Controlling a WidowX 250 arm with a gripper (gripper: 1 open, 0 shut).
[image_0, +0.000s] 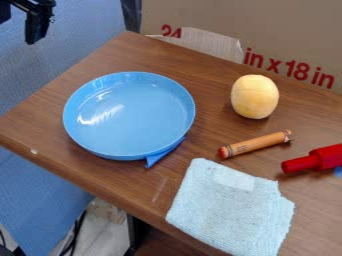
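Observation:
A round light-blue plate (128, 112) rests on the wooden table, a small blue piece poking out from under its lower edge. To its right are a pale yellow round object (254, 96), an orange stick (254, 145) and a red cylindrical object (314, 160). A light-blue cloth (230, 208) lies at the front. My gripper (35, 28) hangs at the top-left corner, mostly cut off and dark, above and left of the plate; whether it is open or shut is unclear.
A cardboard box (254, 35) stands along the back. The table (40, 135) ends at the left and front-left, with blue fabric beyond. Bare wood lies between the plate and the yellow object.

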